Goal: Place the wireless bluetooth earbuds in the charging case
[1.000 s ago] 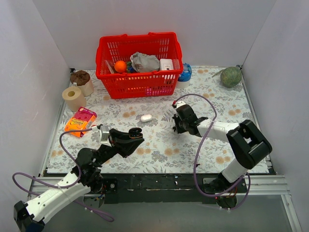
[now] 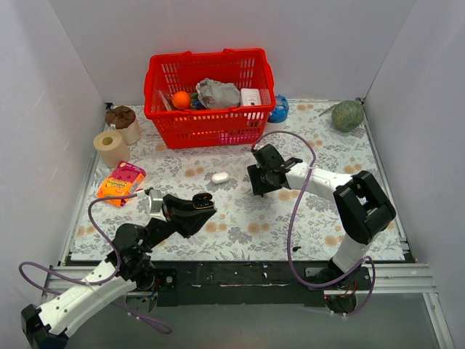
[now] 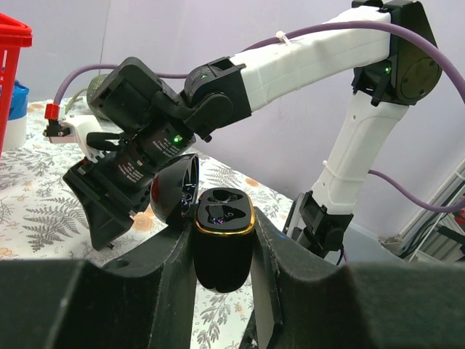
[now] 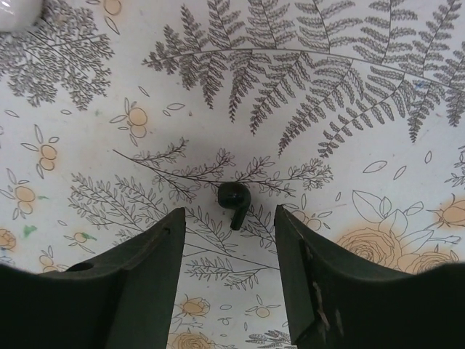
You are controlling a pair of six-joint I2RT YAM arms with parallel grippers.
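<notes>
My left gripper is shut on a black charging case (image 3: 218, 273), held off the table with its rounded lid (image 3: 171, 190) raised. In the top view the case (image 2: 203, 200) is at the left arm's tip. Glossy shapes show in the case's top; whether an earbud sits there I cannot tell. A black earbud (image 4: 233, 195) lies on the patterned cloth, its short stem pointing towards my right gripper. That gripper is open above the cloth, the earbud just ahead of its fingertips and untouched. Another small black piece, apparently an earbud (image 2: 296, 249), lies near the table's front edge.
A small white case (image 2: 220, 177) lies left of the right gripper. Behind are a red basket (image 2: 209, 120) with items in it and a blue-topped tub (image 2: 279, 110). An orange packet (image 2: 122, 182) and paper rolls (image 2: 111, 147) stand at left. The front middle is mostly clear.
My right gripper has partly closed and shifted left over the spot where the earbud lies. The left arm and the case stay still.
</notes>
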